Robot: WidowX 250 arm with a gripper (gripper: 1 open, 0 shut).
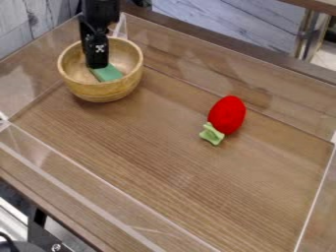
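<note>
A wooden bowl (82, 89) sits at the upper left of the table with a green piece (108, 75) inside it. My black gripper (94, 47) hangs from the top over the bowl's back part, just beside the green piece, open. Whether it touches the piece I cannot tell. A red object (226, 114) with a small pale green piece (211, 134) at its lower left lies right of centre.
A pale wall (29, 22) borders the back left, and a wooden shelf edge (312, 6) is at the top right. The front and middle of the table (171, 197) are clear.
</note>
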